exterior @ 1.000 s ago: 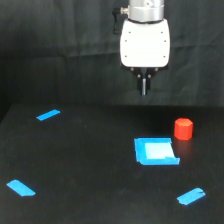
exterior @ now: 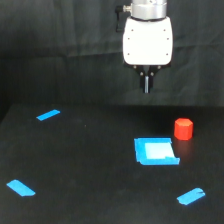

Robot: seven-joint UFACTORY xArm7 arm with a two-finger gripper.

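Observation:
A red block [exterior: 183, 129] stands on the dark table at the right. Just left of it and nearer the camera lies a blue square [exterior: 140, 152] with a white patch [exterior: 159, 151] in it. High above the table hangs my gripper [exterior: 147, 88], pointing down, left of the block and well clear of it. Its small dark fingers blend into the dark backdrop, so their spacing is unclear, and no object shows at their tips.
Blue tape strips mark the table at the back left [exterior: 48, 115], front left [exterior: 20, 188] and front right [exterior: 191, 196]. The table's middle and left are bare. A dark curtain [exterior: 60, 60] hangs behind.
The arm and gripper have shifted slightly to the right. The red block and the blue square have stayed in place.

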